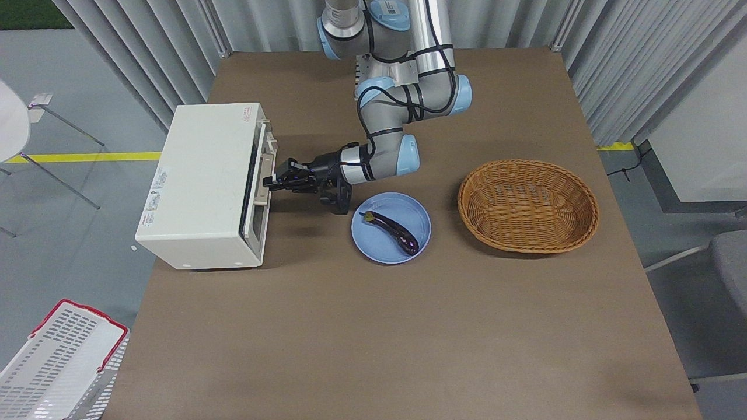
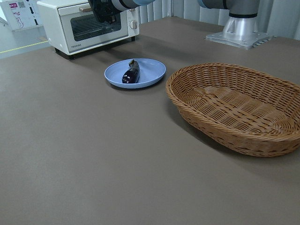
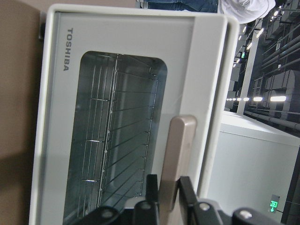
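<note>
The white Toshiba toaster oven (image 1: 196,183) stands at the left of the table. My gripper is shut on its beige door handle (image 3: 180,139) in the wrist view, a finger to either side. The glass door (image 3: 112,117) is pulled slightly out at the top, with a dark gap at the body in the front view; a wire rack shows behind the glass. A blue plate (image 1: 372,242) holds a dark purple eggplant (image 1: 400,234), lying right of the oven below my wrist.
A wicker basket (image 1: 527,206) sits right of the plate. The front half of the table (image 1: 392,336) is clear. The arm's base is at the back of the table.
</note>
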